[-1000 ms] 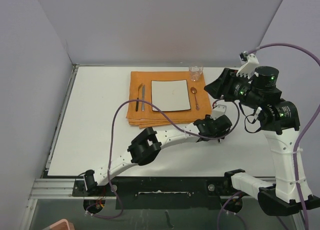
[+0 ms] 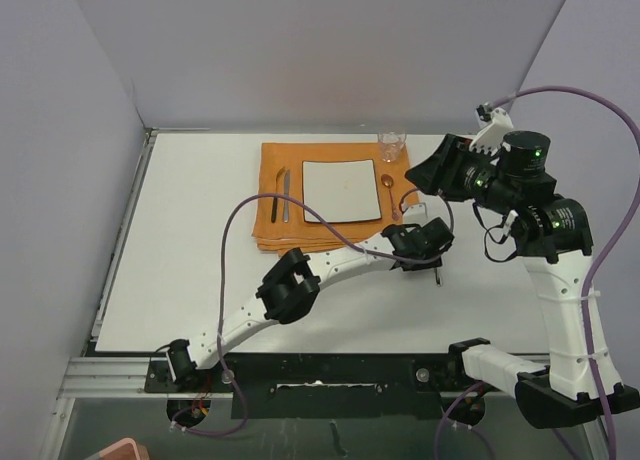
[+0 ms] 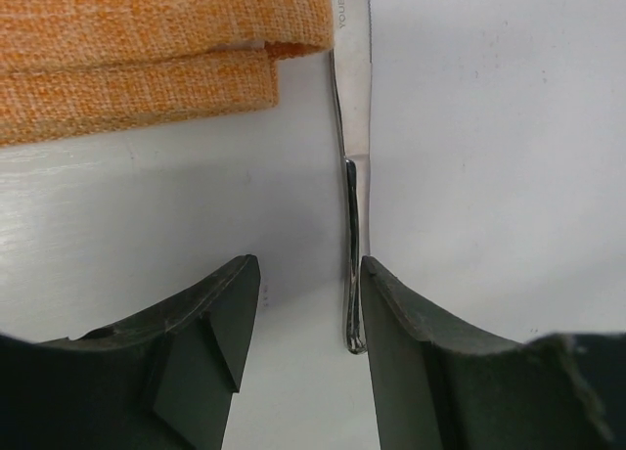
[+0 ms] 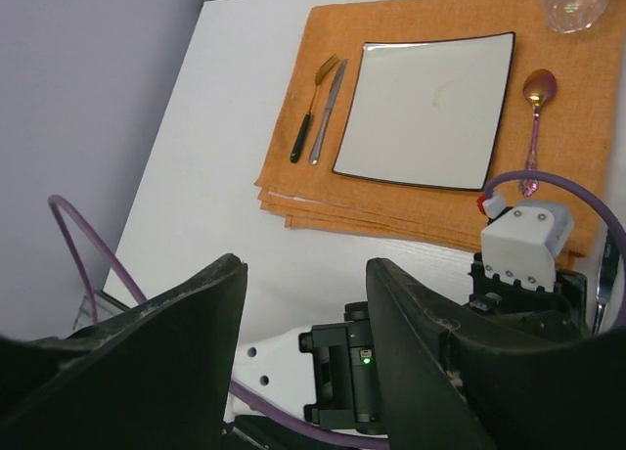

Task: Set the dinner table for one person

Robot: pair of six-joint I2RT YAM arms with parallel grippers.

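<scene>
In the left wrist view my left gripper is open over a steel knife (image 3: 357, 176) lying on the table, partly beside an orange mat edge (image 3: 147, 20); the handle end reaches between the fingertips. My right gripper hangs open at the upper right of the top view. The square plate (image 2: 340, 190) sits on the orange placemats (image 2: 268, 170), with a fork (image 4: 305, 132) and knife (image 4: 327, 112) left of it, a spoon (image 2: 388, 185) right of it, and a glass (image 2: 391, 147) at the back right.
The table (image 2: 170, 230) is clear on the left. Walls border it at the back and sides. My left arm stretches across the front of the table.
My left gripper has shifted slightly left in the top view, uncovering more of the knife's handle end. The right arm has hardly moved.
</scene>
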